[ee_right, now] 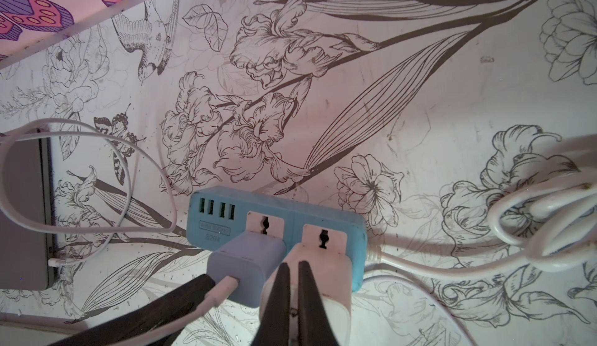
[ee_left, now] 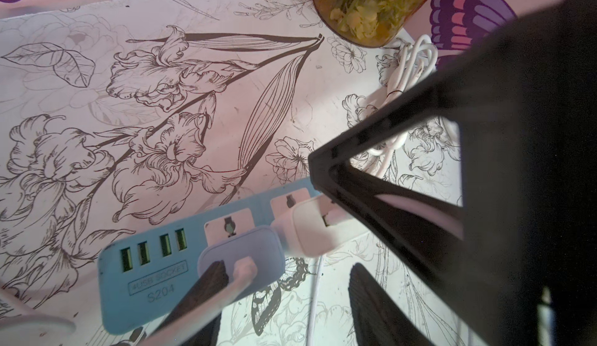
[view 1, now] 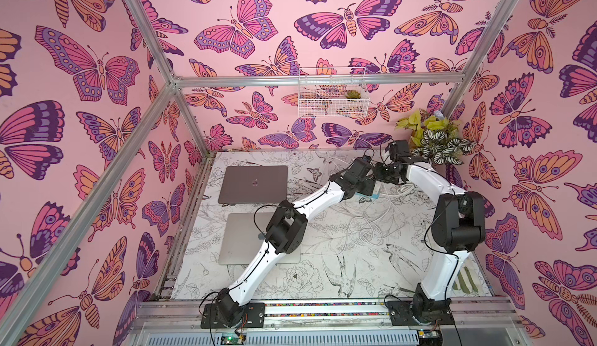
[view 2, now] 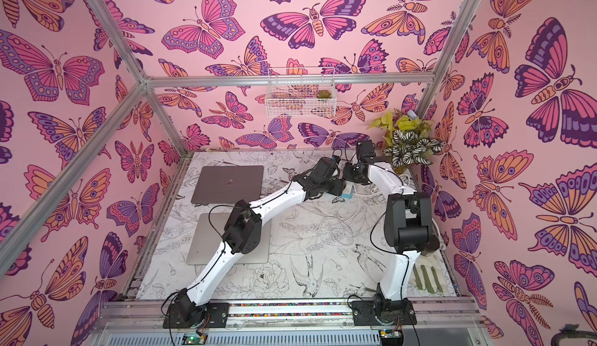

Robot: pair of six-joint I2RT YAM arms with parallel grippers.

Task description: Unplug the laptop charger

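A light-blue power strip (ee_left: 141,298) holds a lavender charger plug (ee_right: 247,264) with a white cable and a white plug (ee_right: 314,257) beside it. My left gripper stands part open around the lavender charger in its wrist view, fingertips either side of its lower part. My right gripper is shut at the white plug, its fingers over that plug's body; exactly what lies between them is hard to see. Both grippers meet above the strip at the back right of the table in the top views.
A dark laptop (view 1: 252,184) and a silver laptop (view 1: 241,240) lie at left. A plant pot (ee_left: 367,3) stands behind the strip. Coiled white cables (ee_right: 541,234) lie right of it; the front middle holds only loose cable.
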